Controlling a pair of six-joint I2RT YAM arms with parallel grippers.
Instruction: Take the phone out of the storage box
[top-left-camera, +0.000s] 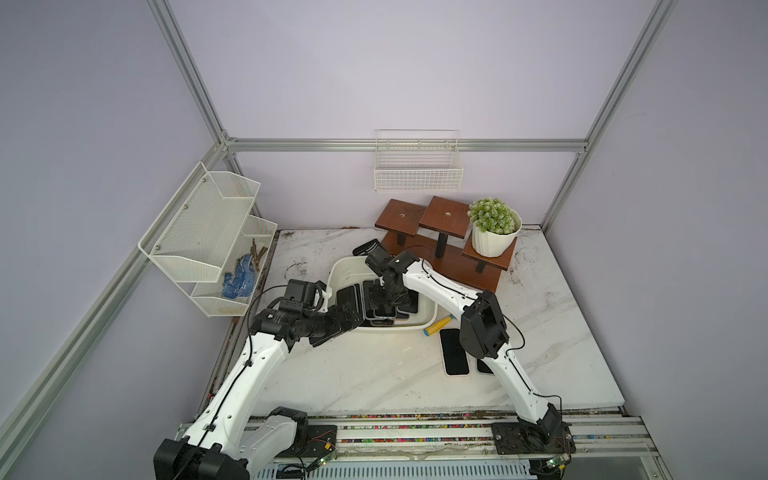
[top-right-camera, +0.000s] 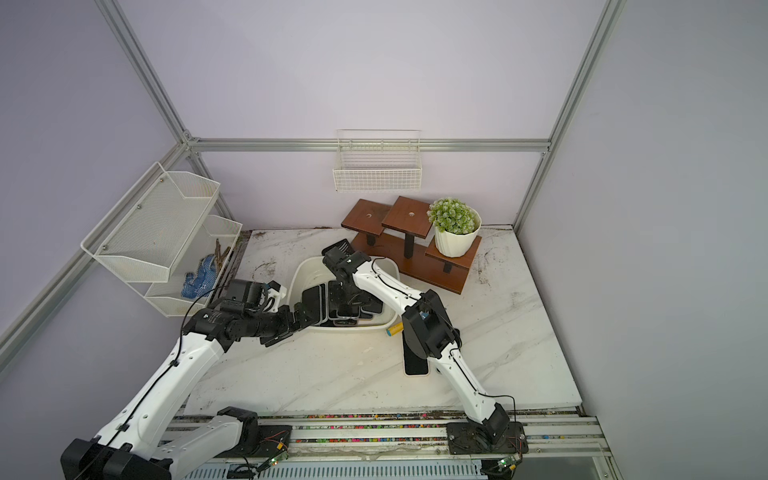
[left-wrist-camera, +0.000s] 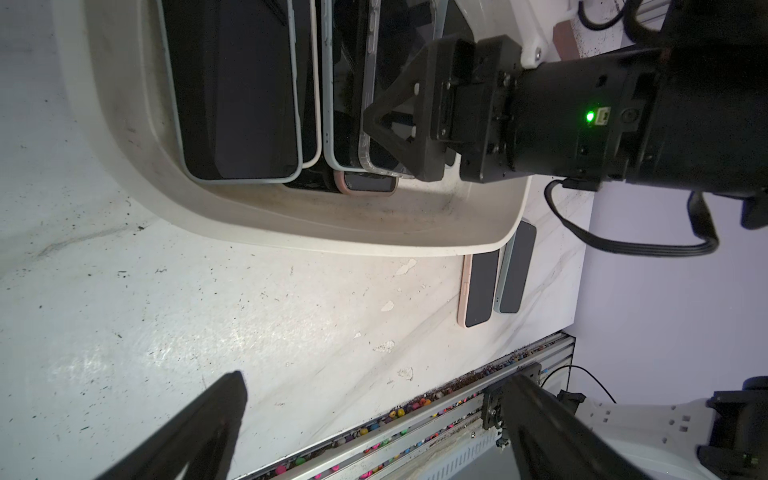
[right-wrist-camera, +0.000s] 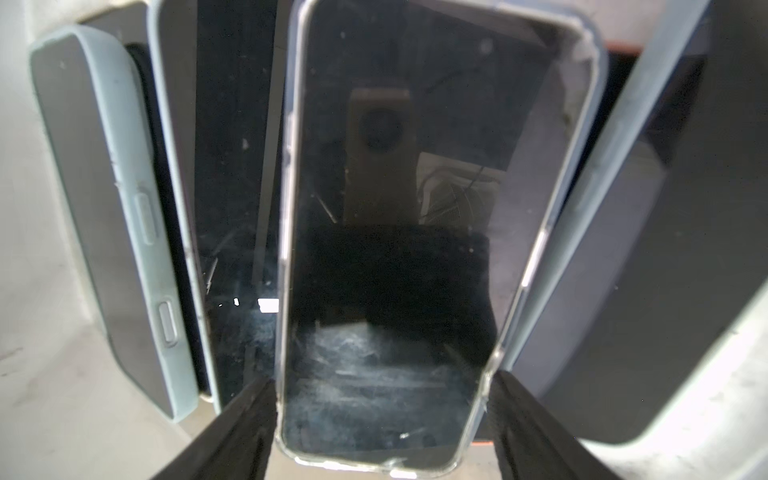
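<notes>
The white storage box (top-left-camera: 342, 277) holds several dark-screened phones leaning side by side. My right gripper is down in the box, its fingers (right-wrist-camera: 240, 436) apart at the two long sides of a clear-edged phone (right-wrist-camera: 392, 272), near its lower end. Whether both fingers touch the phone, I cannot tell. More phones stand close on either side, one with a pale blue edge (right-wrist-camera: 152, 264). Just outside the box's near-left rim, my left gripper is open over bare tabletop, nothing between its fingers.
Two phones, one pink-edged (left-wrist-camera: 480, 288) and one blue-edged (left-wrist-camera: 516, 268), lie on the table right of the box. A yellow-handled tool (top-left-camera: 437, 325) lies beside the box; a wooden stand (top-left-camera: 472, 272) with a potted plant (top-left-camera: 494, 228) is behind. The front table is clear except for the two phones and the yellow-handled tool.
</notes>
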